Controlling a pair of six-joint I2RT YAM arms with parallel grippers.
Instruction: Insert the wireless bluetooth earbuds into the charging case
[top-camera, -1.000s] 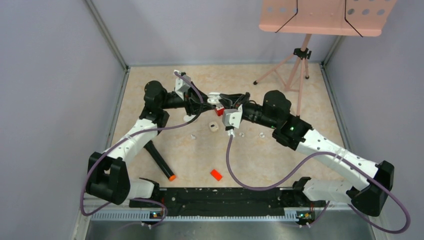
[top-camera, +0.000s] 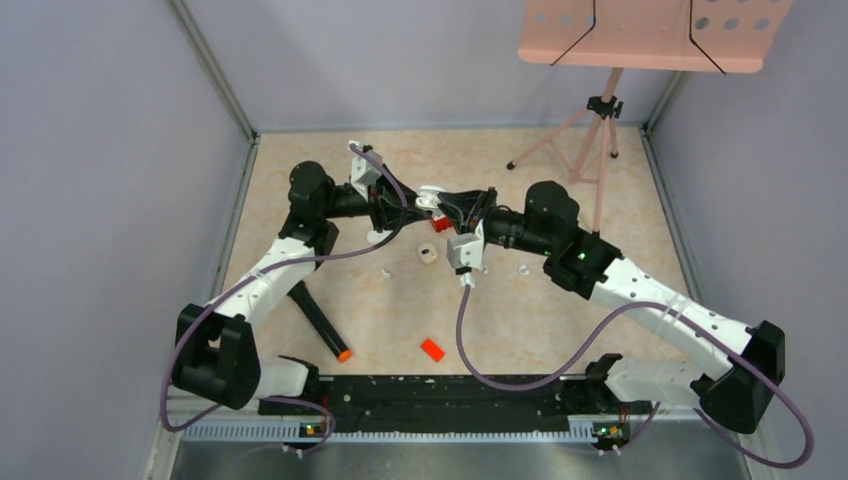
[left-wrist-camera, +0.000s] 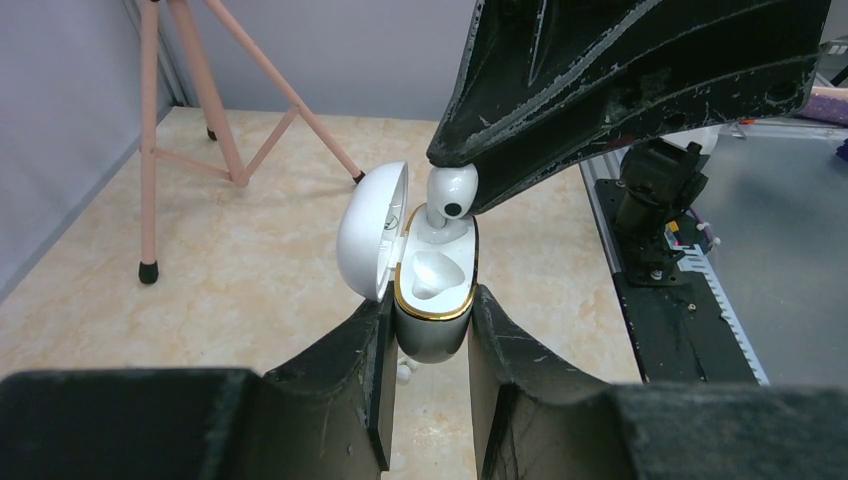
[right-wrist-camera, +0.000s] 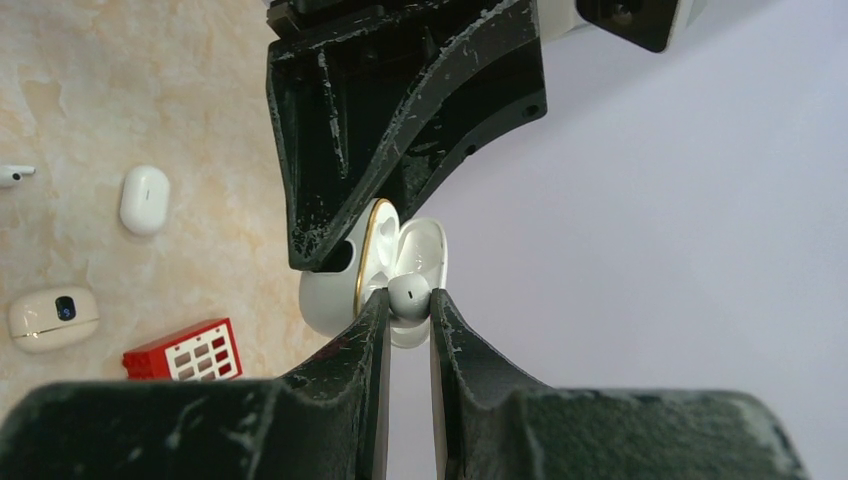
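The open white charging case, gold-rimmed with its lid raised, is held upright in my left gripper, shut on it, above the table's middle in the top view. One cavity shows empty. A white earbud stands at the case's other cavity, its stem down in it and its head above the rim. My right gripper is shut on that earbud; in the left wrist view its black body comes down from above onto the earbud. How deep the stem sits I cannot tell.
On the table lie a red block, a beige case, a white case, small loose earbuds, a black-orange cylinder and a red card. A pink tripod stand stands at the back right.
The right wrist has shifted and turned slightly, its connector and hose moving a little right and down in the top view. The left arm shows no visible change.
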